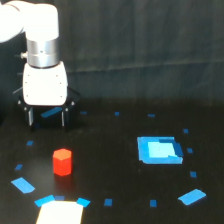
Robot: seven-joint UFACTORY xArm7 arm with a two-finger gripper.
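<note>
At the upper left my gripper [47, 120] points down over the dark table, its two dark fingers wide apart and nothing visible between them. In front of it and slightly to the right, a red block [62, 162] with a six-sided outline sits on the table, clear of the fingers. A blue square tray [143, 152] lies on the right side, with a white patch [161, 150] inside it.
Blue marks dot the dark surface, with larger blue pieces [22, 185] at the left front and another blue piece [192, 197] at the right front. A pale object [60, 213] is cut off by the bottom edge. Between block and tray the table is mostly clear.
</note>
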